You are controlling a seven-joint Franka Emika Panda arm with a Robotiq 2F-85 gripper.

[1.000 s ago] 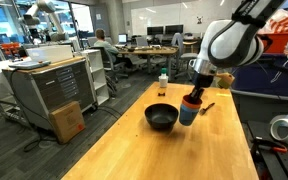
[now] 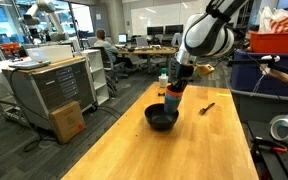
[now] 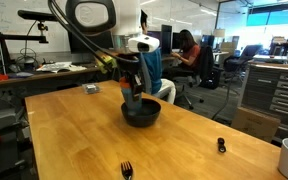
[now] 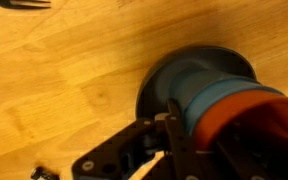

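A blue-grey cup with an orange rim [image 2: 172, 101] is gripped by my gripper [image 2: 175, 88], which is shut on its upper part. Below and around the cup's lower end is the black bowl [image 2: 160, 119] on the wooden table. In the second exterior view, the cup [image 3: 132, 101] overlaps the bowl [image 3: 144, 118]; whether its base touches the bowl's bottom is hidden. From the wrist, the cup's orange inside [image 4: 240, 112] fills the right side, with the bowl's dark rim [image 4: 162, 78] behind it.
A black fork [image 3: 126, 170] lies on the table, apart from the bowl. A small black object [image 3: 221, 146] rests toward another edge. In the first exterior view, a bottle [image 2: 164, 79] stands beyond the bowl, and the table's near part is bare.
The cup was lower and right of the bowl, in my gripper. It moved left, over the bowl. The bowl has stayed put.
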